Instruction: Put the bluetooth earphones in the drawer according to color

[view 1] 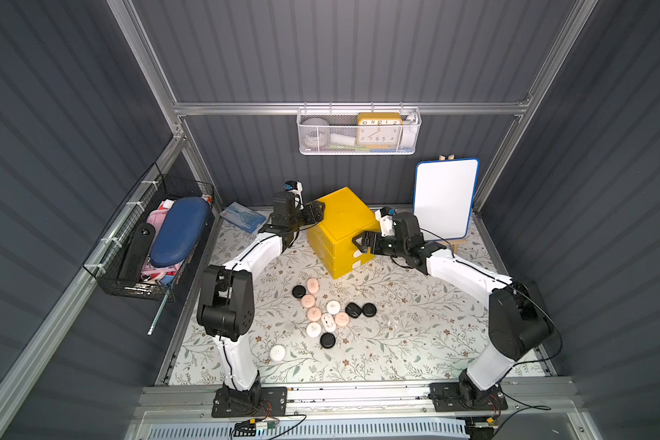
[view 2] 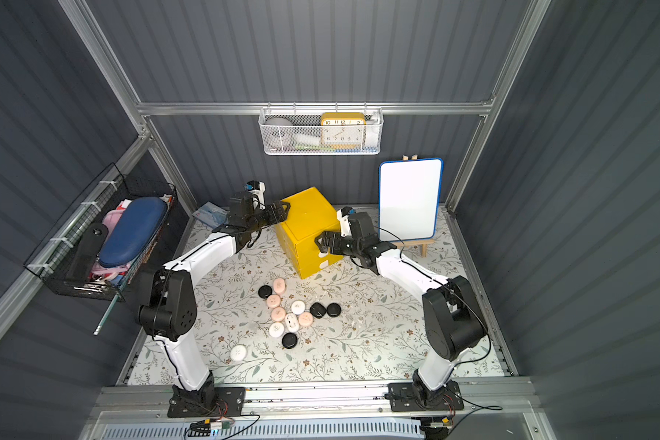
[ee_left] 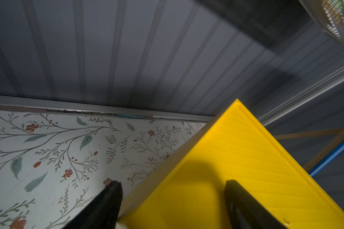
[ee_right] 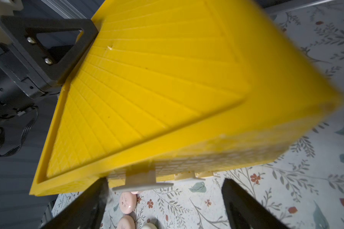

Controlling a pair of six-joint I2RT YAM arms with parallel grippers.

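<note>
The yellow drawer box [view 1: 344, 212] stands at the back middle, turned at an angle, with white handles on its right front side. At its upper left edge is my left gripper [view 1: 316, 212], open, with a corner of the box between its fingers in the left wrist view. Against the handle side my right gripper [view 1: 365, 242] stands open; a white handle [ee_right: 141, 181] shows in the gap between its blurred fingers. Contact with the handle cannot be told. Pink earphone cases [view 1: 313, 285], white cases [view 1: 314, 329] and black cases [view 1: 327, 340] lie in front of the box.
A whiteboard [view 1: 444, 198] on an easel stands at the back right. Above hangs a white wire basket [view 1: 322, 139] with a clock. A dark basket [view 1: 154, 242] hangs at left. The right front tabletop is clear.
</note>
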